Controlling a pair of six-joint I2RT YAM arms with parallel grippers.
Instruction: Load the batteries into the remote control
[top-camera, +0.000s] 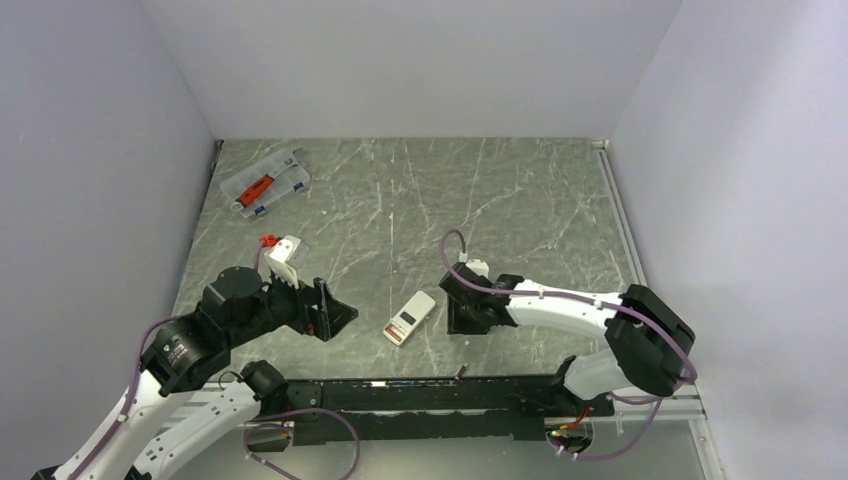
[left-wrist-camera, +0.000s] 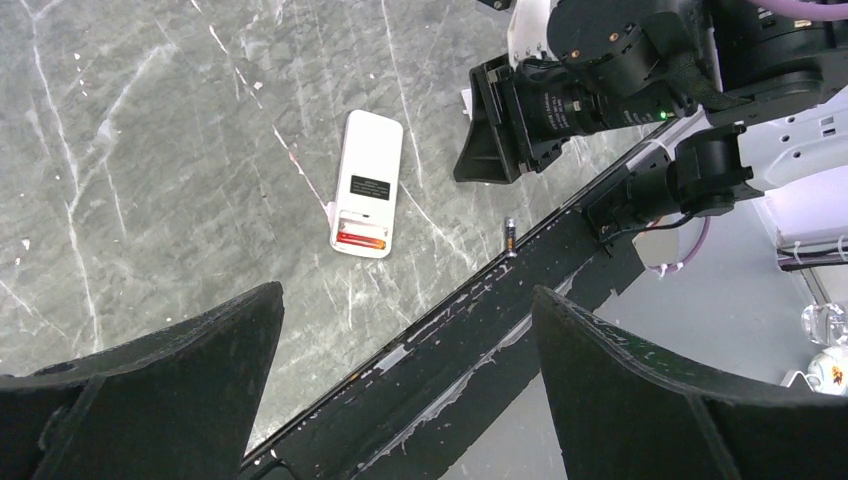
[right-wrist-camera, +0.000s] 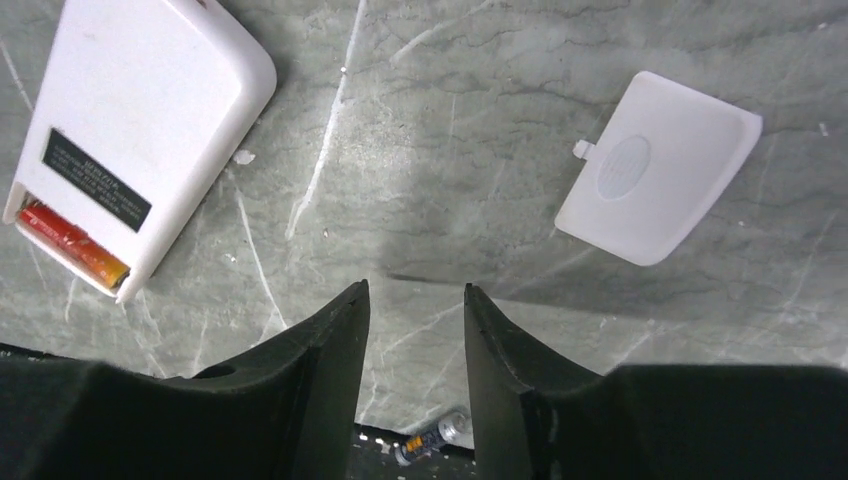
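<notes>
The white remote (top-camera: 408, 318) lies back up on the marble table, its battery compartment uncovered with one orange battery (left-wrist-camera: 360, 240) inside. A loose dark battery (left-wrist-camera: 510, 236) lies at the table's front edge, beyond my right fingertips in the top view. The detached cover (right-wrist-camera: 655, 165) lies flat to the right in the right wrist view. My left gripper is open, empty, above and left of the remote. My right gripper is part open with nothing between its fingers, low over the table between remote and cover.
A clear plastic box (top-camera: 280, 200) with an orange tool and a small red item (top-camera: 268, 240) sit at the left. The back right of the table is clear. The dark front rail (top-camera: 400, 395) runs along the near edge.
</notes>
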